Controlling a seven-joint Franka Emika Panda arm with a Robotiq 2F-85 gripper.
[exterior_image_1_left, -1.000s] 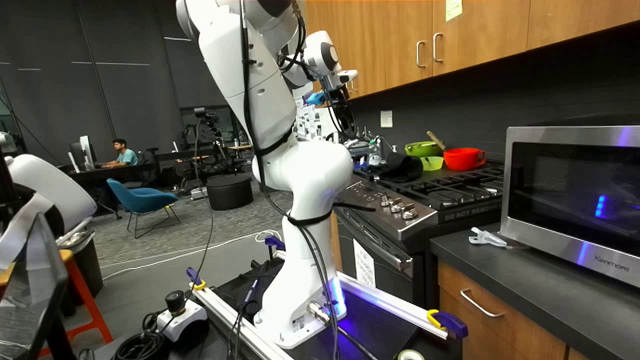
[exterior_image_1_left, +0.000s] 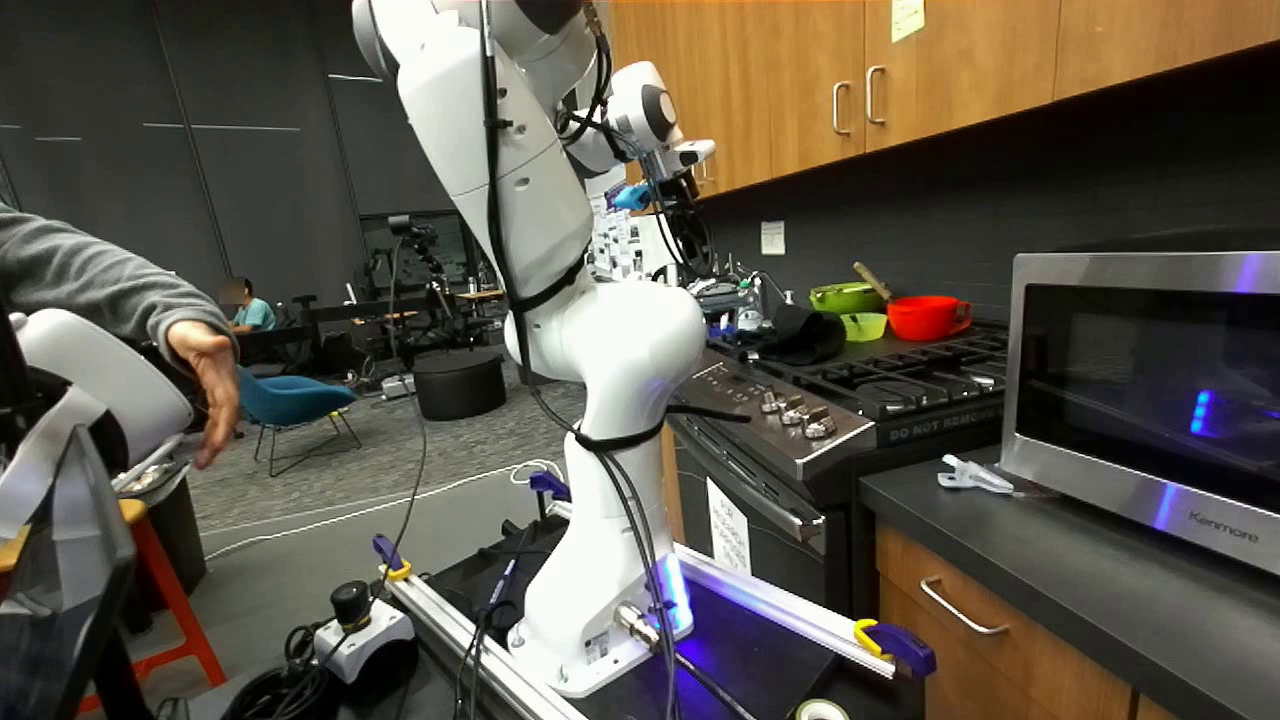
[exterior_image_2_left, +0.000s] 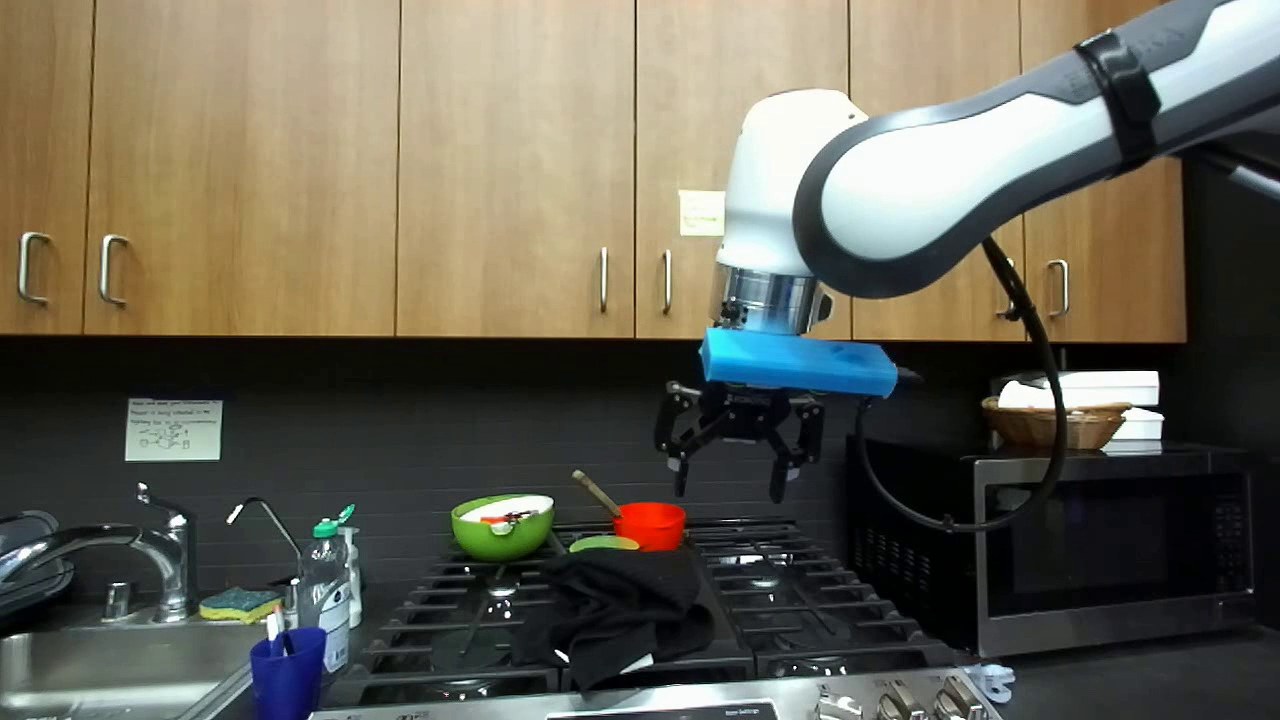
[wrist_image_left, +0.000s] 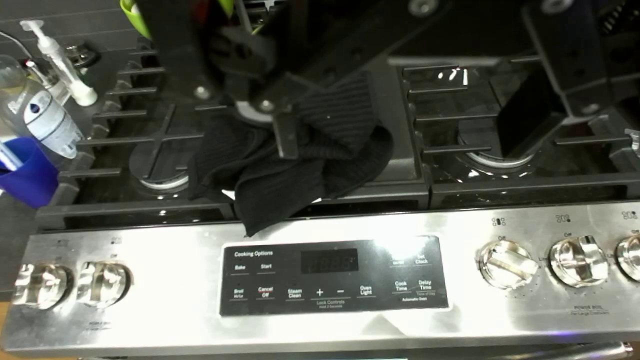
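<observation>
My gripper (exterior_image_2_left: 728, 482) hangs open above the stove in the second exterior view, its two fingers wide apart and nothing between them. Below and to its left, a crumpled black cloth (exterior_image_2_left: 621, 610) lies over the middle of the stove top. A green bowl (exterior_image_2_left: 503, 536) with a white inside and small items in it sits at the back. Right of that bowl is a red pot (exterior_image_2_left: 651, 526), with a wooden handle rising beside it and a light green dish (exterior_image_2_left: 603, 544) in front. In the wrist view, the dark fingers partly cover the cloth (wrist_image_left: 282, 174).
Left of the stove stand a blue cup (exterior_image_2_left: 288, 672), a soap bottle (exterior_image_2_left: 324, 588) and the sink (exterior_image_2_left: 120, 672). A microwave (exterior_image_2_left: 1110, 546) with a basket on top is at the right. Cabinets (exterior_image_2_left: 516, 168) hang overhead. A person's hand (exterior_image_1_left: 211, 384) reaches in at the left.
A person's grey-sleeved arm and hand have come into the first exterior view at the left. The robot arm and the kitchen items look unmoved.
</observation>
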